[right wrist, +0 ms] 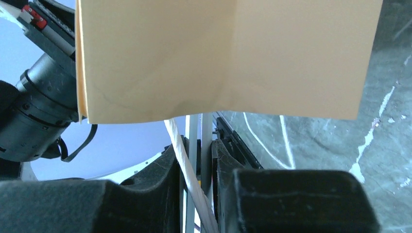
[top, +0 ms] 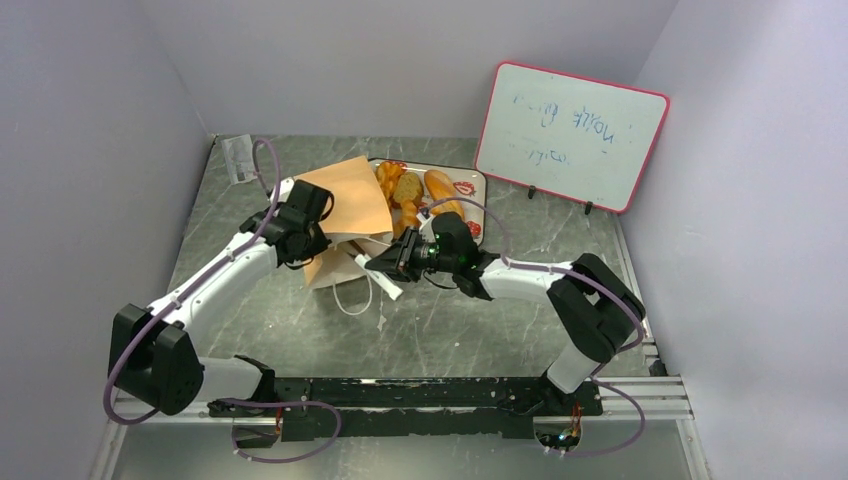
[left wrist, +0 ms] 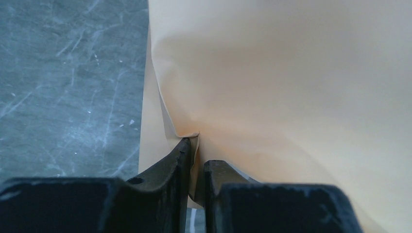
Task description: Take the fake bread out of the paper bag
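Observation:
The brown paper bag is tilted above the table, its top partly covering the tray. My left gripper is shut on the bag's folded paper edge, which runs between its fingertips in the left wrist view. The right gripper is at the bag's right side; its fingers stand a little apart, with a white bag handle running through the gap. Several pieces of fake bread, including a long loaf and a brown slice, lie on the tray. The bag's inside is hidden.
A whiteboard leans at the back right, and a clear packet lies at the back left. Another white handle loops down over the table. The table's front middle and right are clear.

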